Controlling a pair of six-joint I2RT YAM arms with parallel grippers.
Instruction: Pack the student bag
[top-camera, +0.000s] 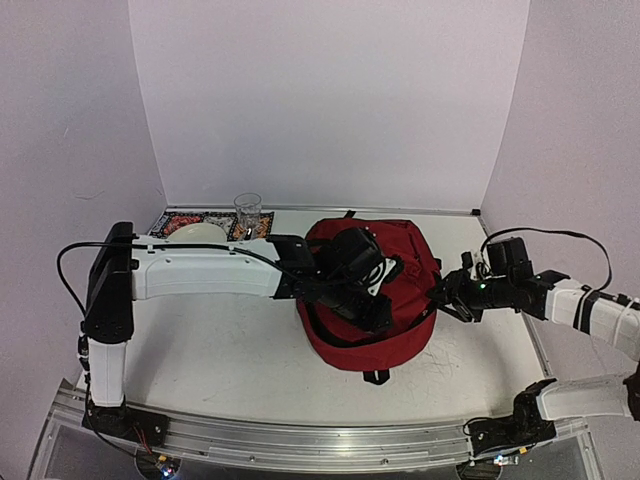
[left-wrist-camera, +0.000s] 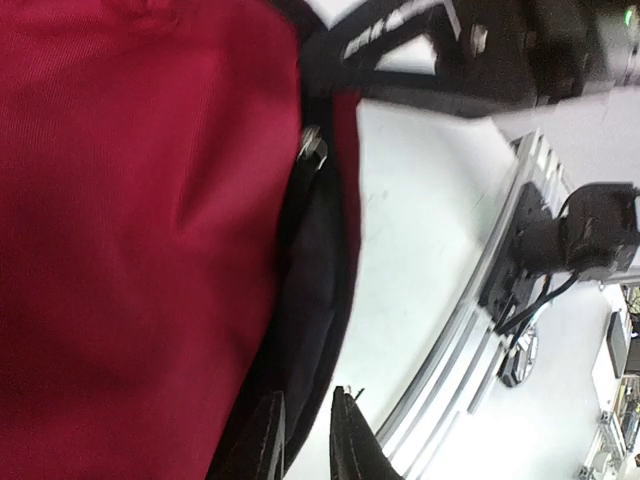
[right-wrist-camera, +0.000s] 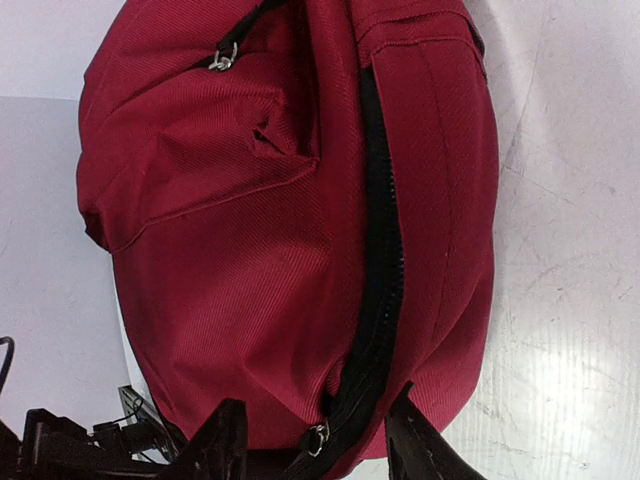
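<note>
In the top view a dark red bag lies in the middle of the table, its black-lined zip opening facing the front edge. My left gripper reaches over the bag to that opening. Its fingers have a narrow gap in the left wrist view, with the bag's black lining beyond; whether they grip anything is unclear. At the right end of the opening is my right gripper. The right wrist view shows its fingers apart, the bag's rim and a zip pull between them.
A clear glass and a white plate rest on a patterned mat at the back left, partly behind the left arm. Bare table lies front left. Walls enclose the sides and back.
</note>
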